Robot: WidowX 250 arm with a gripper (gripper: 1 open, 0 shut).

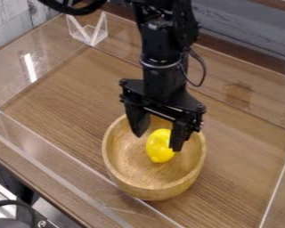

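Observation:
A black robot arm reaches down from the top centre, its gripper (157, 120) over a tan round bowl (129, 169). In the bowl sits a yellow object (160, 153), just below the gripper's fingers and partly behind the right one. The fingers are apart, one at the bowl's back left and the other toward the right; whether they touch the yellow object I cannot tell.
A clear plastic holder (88, 27) stands at the back left. The wooden table (68, 93) is otherwise bare around the bowl. A black cable lies at the lower left.

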